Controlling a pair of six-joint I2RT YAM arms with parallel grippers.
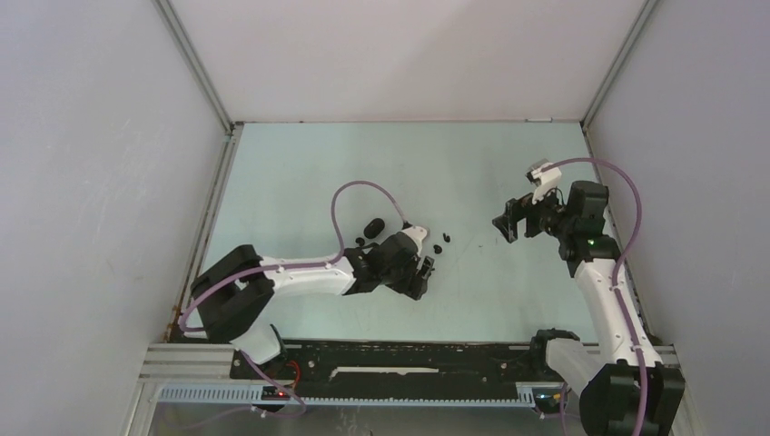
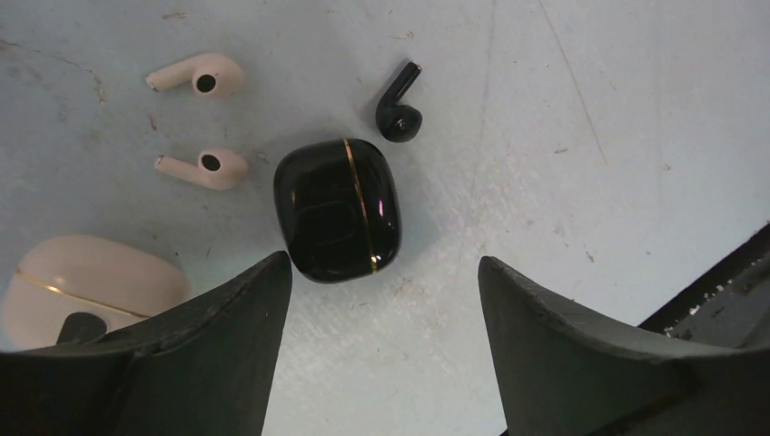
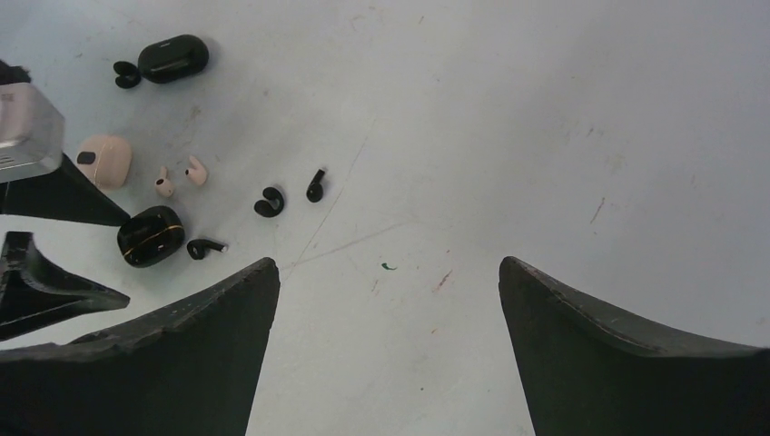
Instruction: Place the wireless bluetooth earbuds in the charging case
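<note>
My left gripper (image 1: 419, 283) stands open low over a black case with a gold band (image 2: 337, 211); in the left wrist view that case sits between and just beyond the fingertips. Beside it lie a pink case (image 2: 92, 282), two pink earbuds (image 2: 207, 74) (image 2: 211, 169) and a black earbud (image 2: 399, 115). In the right wrist view a second black case (image 3: 172, 58), a black earbud (image 3: 127, 74) near it, and more black earbuds (image 3: 269, 203) (image 3: 315, 187) lie loose. My right gripper (image 1: 511, 218) hangs over the right side of the table, open with nothing between its fingers.
The back and right of the table (image 1: 499, 154) are clear. Walls stand at both sides and the back. The left arm hides part of the cluster in the top view.
</note>
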